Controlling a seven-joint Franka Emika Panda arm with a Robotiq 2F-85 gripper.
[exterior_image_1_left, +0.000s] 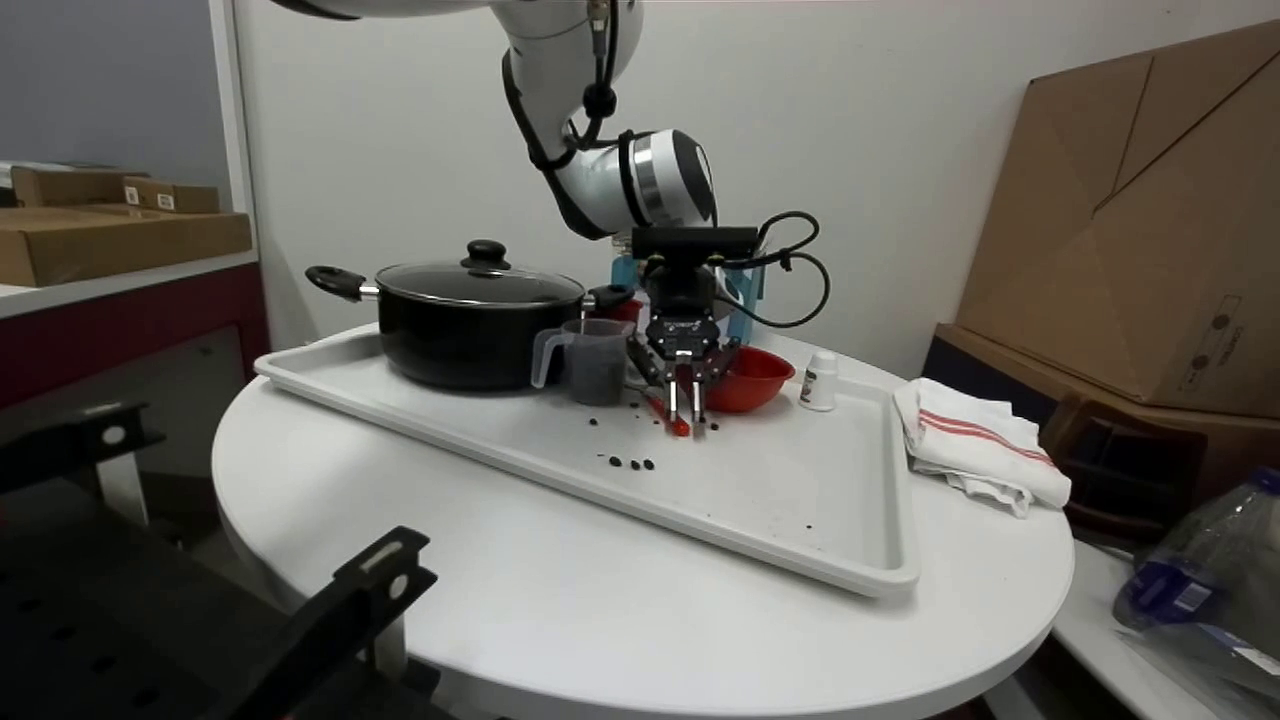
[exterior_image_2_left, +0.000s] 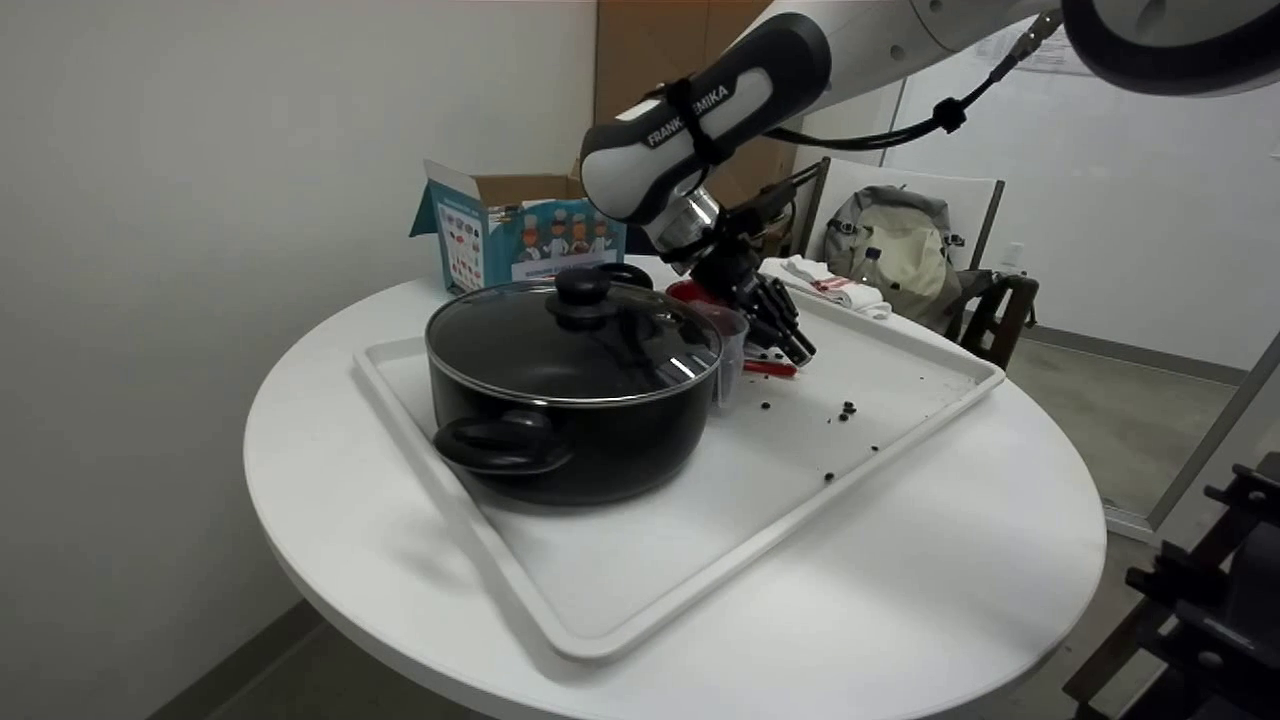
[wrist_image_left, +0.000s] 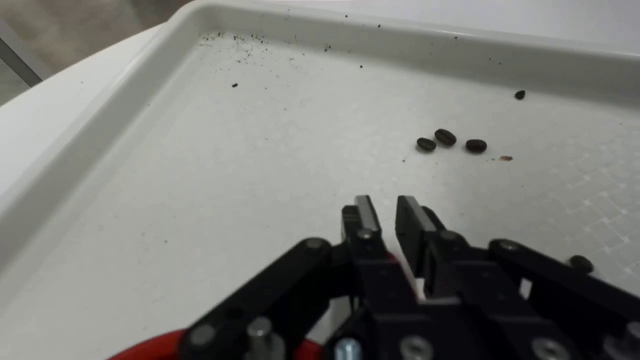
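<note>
In exterior view 1 my gripper (exterior_image_1_left: 687, 416) points down low over the tray, between the clear measuring cup (exterior_image_1_left: 596, 364) and the red bowl (exterior_image_1_left: 753, 382). A slim red utensil (exterior_image_1_left: 679, 426) shows at its fingertips, and its red end (exterior_image_2_left: 770, 368) appears close to the tray in exterior view 2. Seen from the wrist, the narrow-set fingers of my gripper have a red strip (wrist_image_left: 393, 258) between them farther back; the contact is partly hidden. Dark beans (wrist_image_left: 445, 137) lie scattered on the tray ahead of the fingertips.
A lidded black pot (exterior_image_1_left: 480, 324) stands on the left of the white tray (exterior_image_1_left: 576, 480). To the right of the bowl is a small white bottle (exterior_image_1_left: 819, 380); a folded towel (exterior_image_1_left: 978, 438) lies outside the tray. The tray's front right is mostly clear.
</note>
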